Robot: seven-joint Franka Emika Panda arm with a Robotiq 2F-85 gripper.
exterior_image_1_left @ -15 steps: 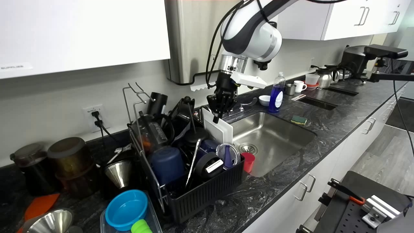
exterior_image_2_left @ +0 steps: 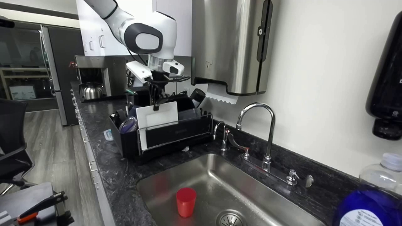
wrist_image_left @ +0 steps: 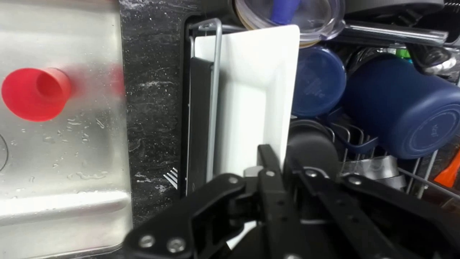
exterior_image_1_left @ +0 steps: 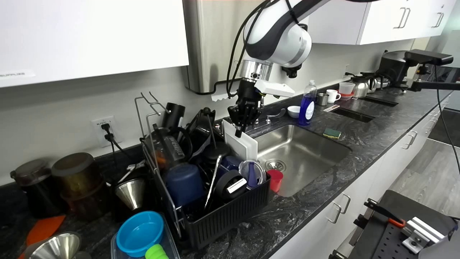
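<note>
A white rectangular dish [wrist_image_left: 245,116] stands on edge in the sink end of the black dish rack [exterior_image_1_left: 228,222]. My gripper is shut on this dish's upper long rim, one finger on its hollow side and the other behind it. In exterior view 2, the gripper [exterior_image_2_left: 156,106] points straight down at the top edge of the white dish [exterior_image_2_left: 158,115], whose lower part stays behind the rack's wire. From exterior view 1, the gripper [exterior_image_1_left: 239,131] hangs over the rack beside the sink.
Dark blue mugs [wrist_image_left: 403,108], a clear lid [wrist_image_left: 317,13] and other dishes crowd the rack. A red cup [exterior_image_2_left: 186,202] rests in the steel sink [exterior_image_1_left: 317,151]. A faucet [exterior_image_2_left: 267,139] rises behind the sink, and a paper towel dispenser [exterior_image_2_left: 230,45] hangs above.
In exterior view 1, my gripper has shifted very slightly left, and the white dish and rack appear to have shifted a little with it.
</note>
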